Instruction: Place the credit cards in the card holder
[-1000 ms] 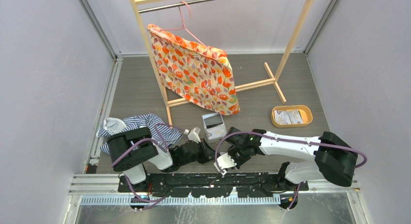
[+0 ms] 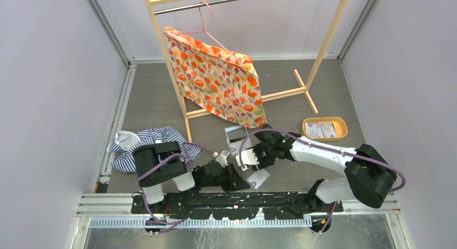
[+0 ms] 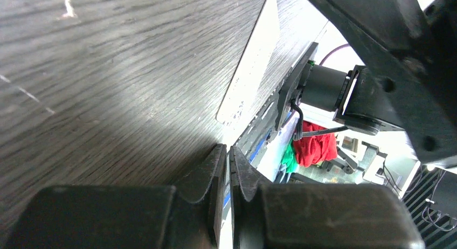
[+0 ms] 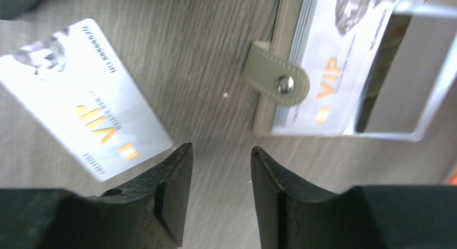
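A white VIP card (image 2: 260,178) lies flat on the table near the front edge. The left wrist view shows the same card (image 3: 252,66) beyond my left gripper, whose fingertips are parted by only a thin slit, empty. In the right wrist view, my right gripper stands open and empty above the table, between the loose card (image 4: 89,101) and the card holder (image 4: 318,71). The holder has a greenish snap strap (image 4: 264,74) and a VIP card (image 4: 339,66) showing in it. From above, the right arm partly covers the holder (image 2: 235,135).
An orange-yellow tray (image 2: 345,131) holding cards stands at the right. A striped cloth (image 2: 167,135) lies at the left. Behind the holder, a flowered cloth (image 2: 215,76) hangs from a wooden rack (image 2: 280,95). Bare table extends between rack and tray.
The right gripper has moved back from the front edge toward the holder, uncovering the loose card. My left gripper has shifted slightly right and forward, beside that card.
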